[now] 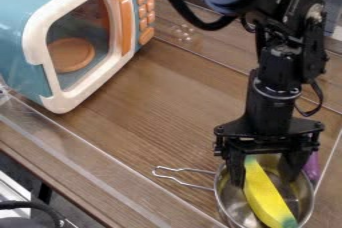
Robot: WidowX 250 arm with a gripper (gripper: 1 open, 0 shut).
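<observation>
A yellow banana point(267, 199) lies in a steel pot point(299, 210) with a wire handle, at the lower right of the camera view. My black gripper point(265, 160) hangs over the pot, its fingers around the banana's upper end; whether it is open or shut on it is hard to tell.
A toy microwave point(60, 37) stands at the upper left, with a round plate inside. A purple object point(313, 167) lies behind the pot. The middle of the wooden counter point(154, 137) is clear. Dark cables are at the lower left edge.
</observation>
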